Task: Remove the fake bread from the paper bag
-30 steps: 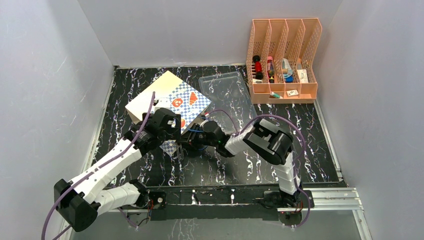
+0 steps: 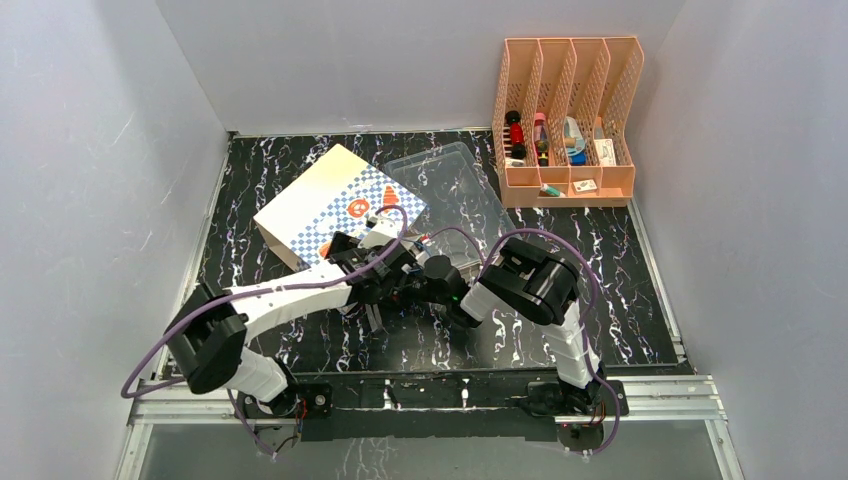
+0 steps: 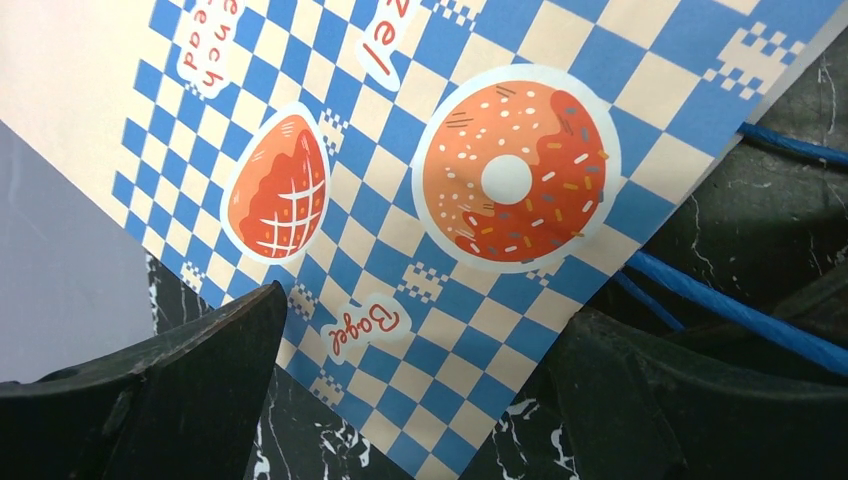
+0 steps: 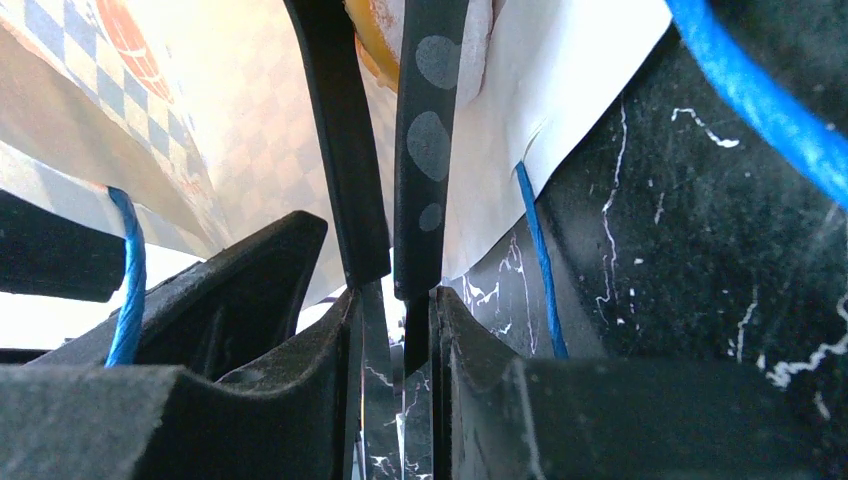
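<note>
The paper bag (image 2: 330,205), cream with a blue checked print, lies on its side. Its checked face fills most of the left wrist view, where my left gripper stands open over it, nothing held between the fingers. My right gripper is shut on black-tipped tongs (image 4: 425,150). Their long tips reach into the bag's mouth. Near those tips, inside the bag, shows part of a yellow-tan piece of fake bread (image 4: 375,35) beside something whitish; whether the tips grip it, I cannot tell. Blue cord handles (image 4: 535,250) hang at the bag's opening.
A clear plastic tray (image 2: 450,175) lies right of the bag. The orange divided rack (image 2: 570,120) with small items stands at the back right. Both arms are close together at the bag's mouth. The counter at front right is free.
My left arm has swung to the right across the bag, toward the right gripper. The right gripper and tongs have shifted slightly right. The clear tray has slid a little left.
</note>
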